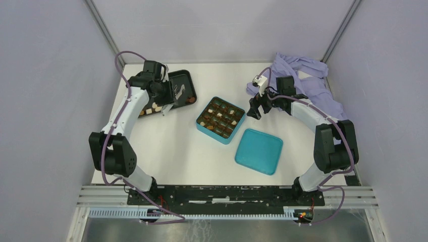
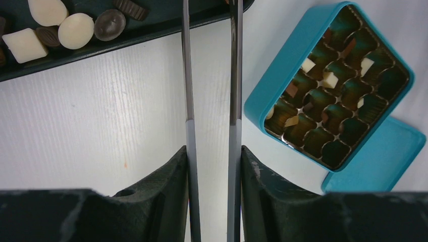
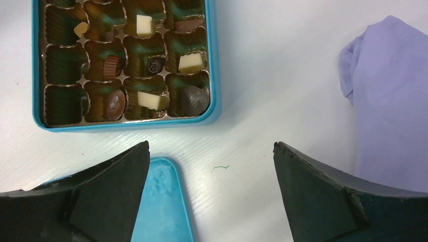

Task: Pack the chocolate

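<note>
My left gripper [image 1: 169, 96] is over the dark tray [image 2: 141, 27] at back left, its long fingers part open, their tips out of frame in the left wrist view. The tray holds a white square [image 2: 24, 46], round white pieces [image 2: 75, 31] and dark chocolates [image 2: 109, 24]. The blue box [image 1: 202, 128] in the middle has a compartment insert, several cells holding chocolates, others seemingly empty. My right gripper stands open above the table just right of the box, nothing visible between its fingers.
A blue lid [image 1: 258, 151] lies front right of the box. A lilac cloth [image 1: 318, 93] covers the back right. The table's front middle and left are clear.
</note>
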